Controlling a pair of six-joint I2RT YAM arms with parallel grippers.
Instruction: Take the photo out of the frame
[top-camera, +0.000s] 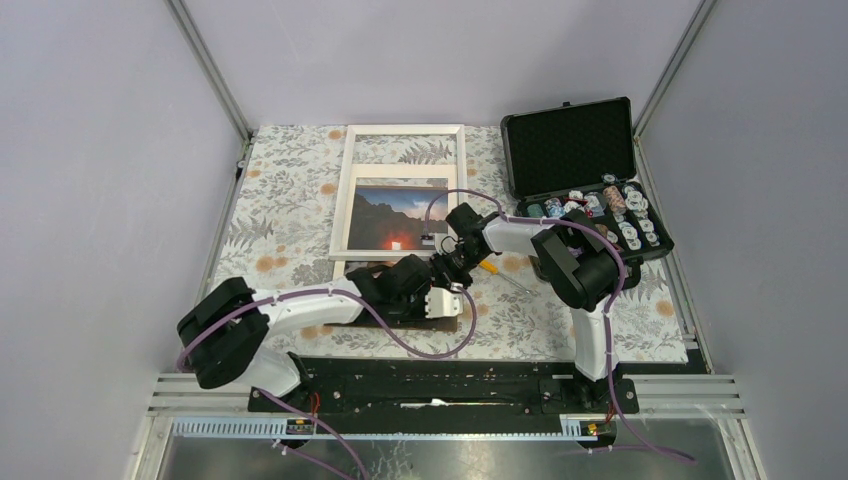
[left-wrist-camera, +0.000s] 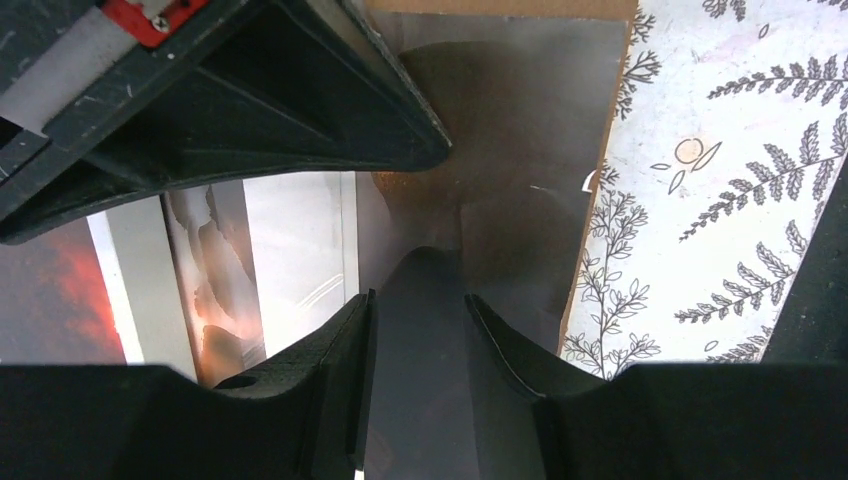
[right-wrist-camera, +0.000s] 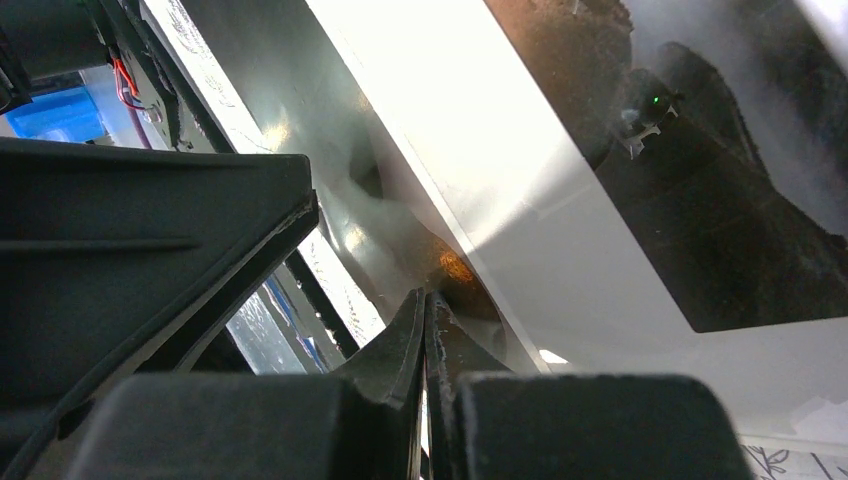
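The white frame (top-camera: 346, 190) lies at the back of the table, with a sunset mountain photo (top-camera: 385, 215) inside its lower part. In front of it, a glossy dark sheet (left-wrist-camera: 500, 200) with a brown cardboard edge (left-wrist-camera: 520, 8) lies partly beneath my left arm, beside a white mat border (left-wrist-camera: 300, 260). Over this sheet, my left gripper is open, its fingers apart with no object visible between them. My right gripper is shut, its tips together close to the white mat edge; nothing shows between them. The arms hide much of the sheet.
An open black case (top-camera: 570, 150) with chips stands at the right back. A screwdriver with a yellow handle (top-camera: 488, 267) lies right of the grippers. Both grippers are close together; the table's left side is clear.
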